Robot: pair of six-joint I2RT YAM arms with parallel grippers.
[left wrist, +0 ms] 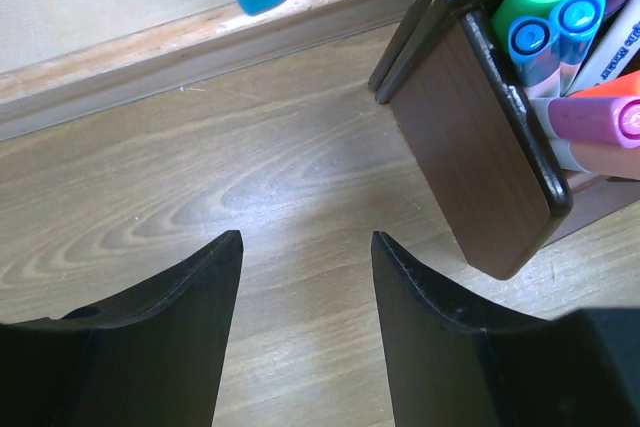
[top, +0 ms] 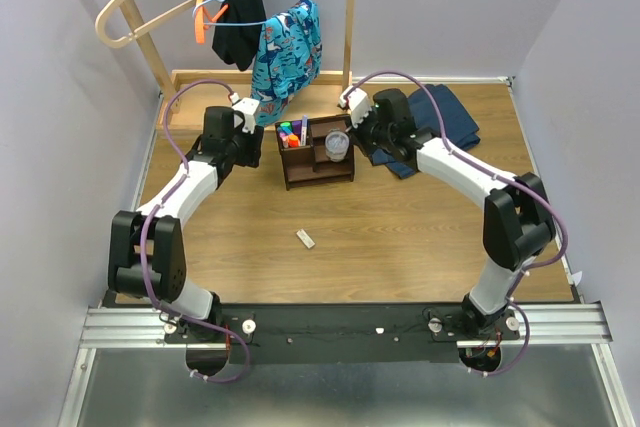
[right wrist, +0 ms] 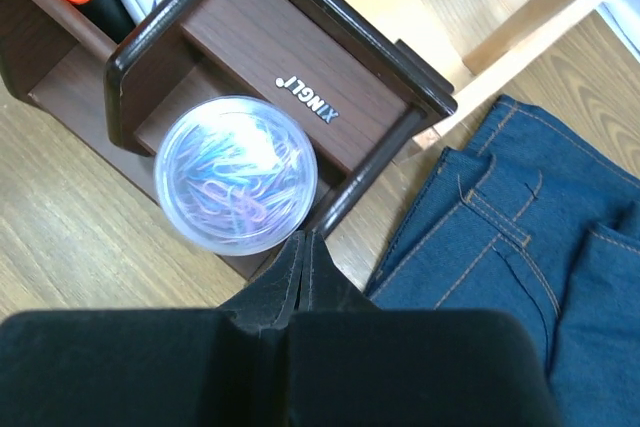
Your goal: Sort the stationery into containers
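Note:
A dark wooden organizer [top: 320, 173] stands at the back middle, pens and markers [top: 292, 135] in its left part and a round tub of paper clips [right wrist: 236, 175] in its right. A small white block [top: 306, 239] lies on the bare table in front. My left gripper hangs just left of the organizer, open, nothing between its fingers. My right gripper is shut at the organizer's right edge, beside the clip tub, with nothing seen between its fingers.
Folded jeans [right wrist: 480, 257] lie right of the organizer. A wooden rack [top: 351, 7] behind holds hangers with black cloth and a blue patterned cloth [top: 286, 57]. The front half of the table is mostly clear.

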